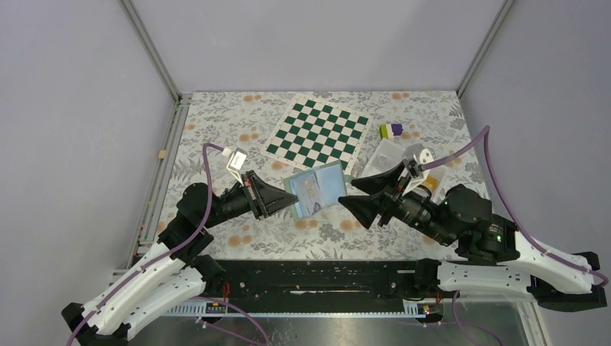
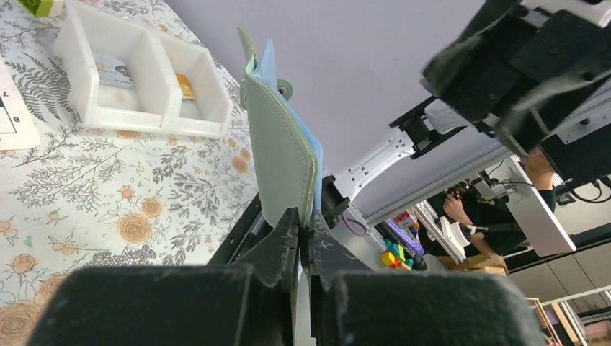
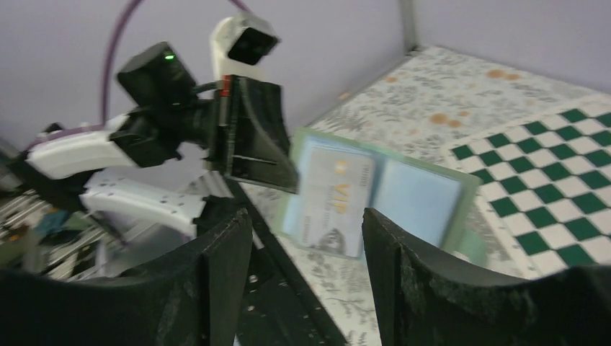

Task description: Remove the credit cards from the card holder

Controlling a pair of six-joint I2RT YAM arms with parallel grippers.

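Observation:
The pale green card holder [image 1: 331,184] is spread open in the air, its inner side light blue. My left gripper [image 1: 294,198] is shut on its left edge. In the left wrist view the holder [image 2: 277,144] rises edge-on from the left fingers [image 2: 282,252]. A pale card marked VIP [image 3: 335,202] sits in the holder's left half in the right wrist view; the right half looks plain blue. My right gripper [image 1: 347,192] is open at the holder's right edge, with no card between its fingers.
Behind the right gripper stands a white two-compartment tray [image 2: 137,121]; a pale card [image 2: 112,72] lies in one compartment and a yellow card [image 2: 184,86] in the other. A green checkered board [image 1: 317,133] and a small coloured block [image 1: 390,130] lie farther back.

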